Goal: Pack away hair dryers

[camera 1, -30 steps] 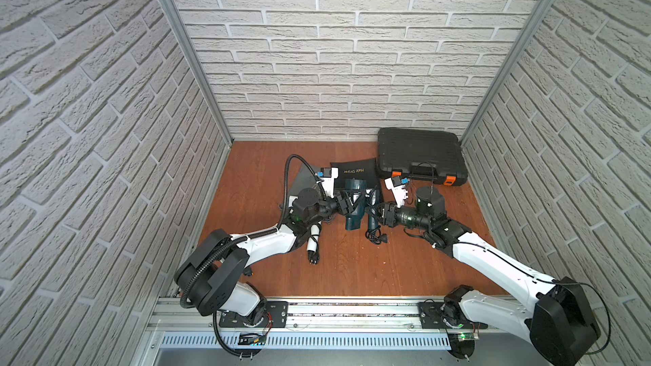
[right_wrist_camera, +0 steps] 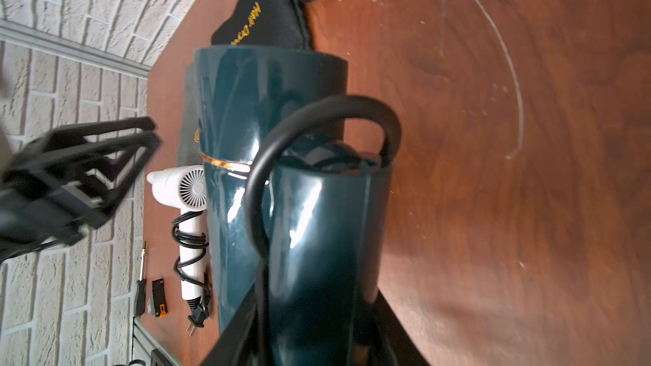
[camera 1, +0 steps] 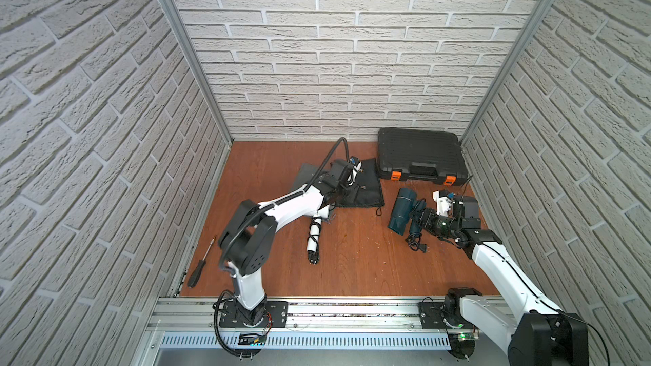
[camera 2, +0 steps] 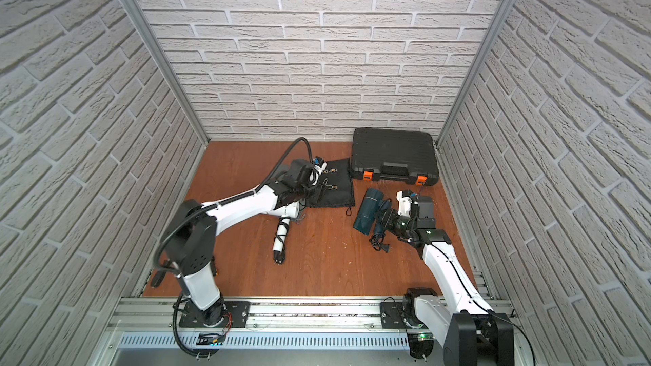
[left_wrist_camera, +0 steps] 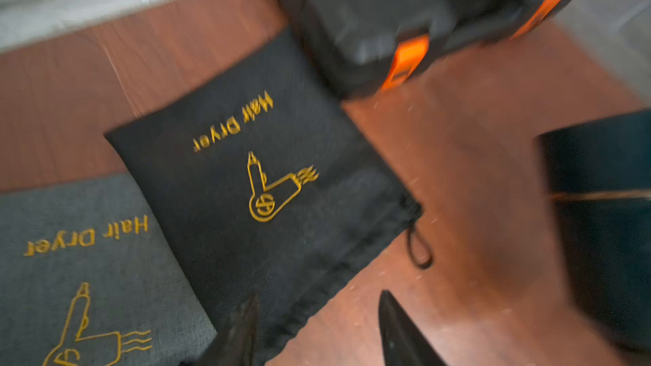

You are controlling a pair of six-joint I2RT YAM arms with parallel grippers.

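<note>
A dark teal hair dryer point(camera 1: 402, 210) lies at the right, a slimmer teal piece with looped cord point(right_wrist_camera: 325, 244) beside it, between my right gripper's point(camera 1: 426, 220) fingers; whether they grip it I cannot tell. My left gripper stands open over the black Hair Dryer bag point(left_wrist_camera: 264, 149), nothing between its fingers. A grey Hair Dryer bag point(left_wrist_camera: 81, 271) lies to its left. A white hair dryer point(right_wrist_camera: 192, 250) with wound cord lies below the grey bag, partly under the left arm in the top views.
A black case point(camera 1: 420, 152) with orange latches stands at the back right. A screwdriver point(camera 1: 196, 271) lies at the front left. The middle front of the table is clear.
Both teal pieces and my right gripper have moved right, uncovering the black bag. My left gripper has left them and moved up over the bag.
</note>
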